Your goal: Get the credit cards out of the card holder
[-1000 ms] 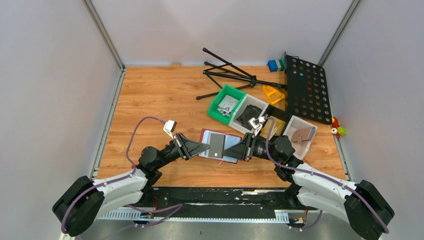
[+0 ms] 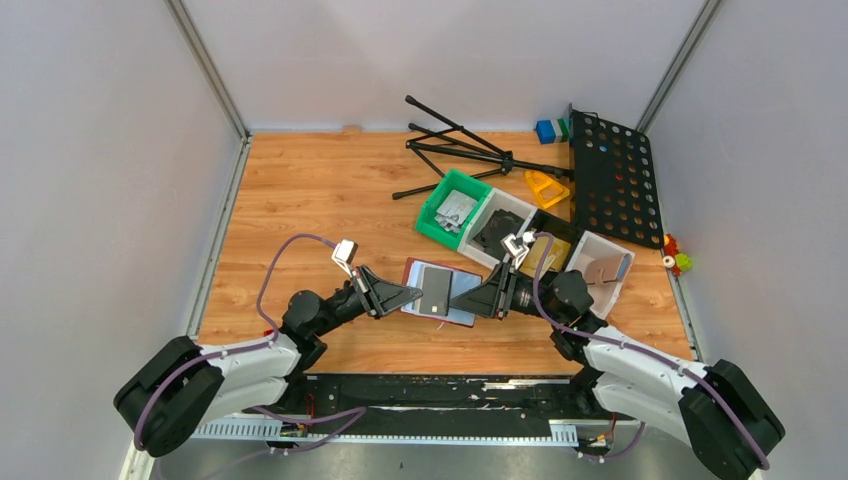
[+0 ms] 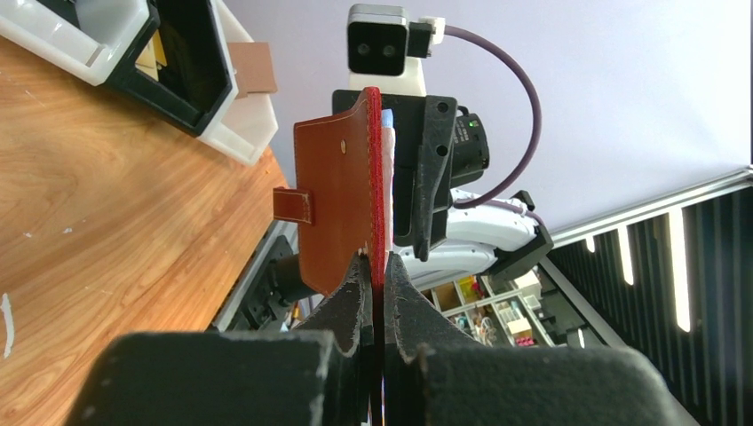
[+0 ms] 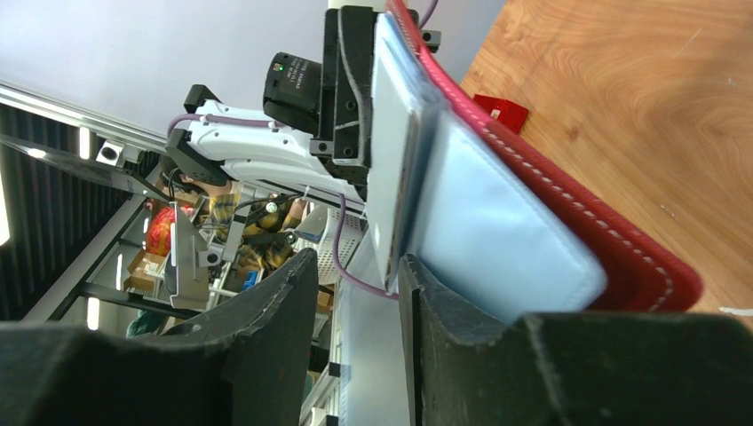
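The brown leather card holder (image 3: 330, 195), red-edged, is held open between the arms, its light blue sleeves (image 4: 493, 231) and a grey card slot (image 2: 436, 292) showing in the top and right wrist views. My left gripper is shut on the holder's edge, which stands upright between its fingers. My right gripper is open at the holder's sleeves, one finger against or very near the light blue sleeve; whether a card sits between its fingers I cannot tell.
Bins, a green one (image 2: 430, 220) and white ones (image 2: 610, 290), stand behind the right arm. A black tripod (image 2: 460, 150) and perforated black board (image 2: 610, 180) lie at the back. The left of the table is clear.
My left gripper and the holder have shifted slightly right.
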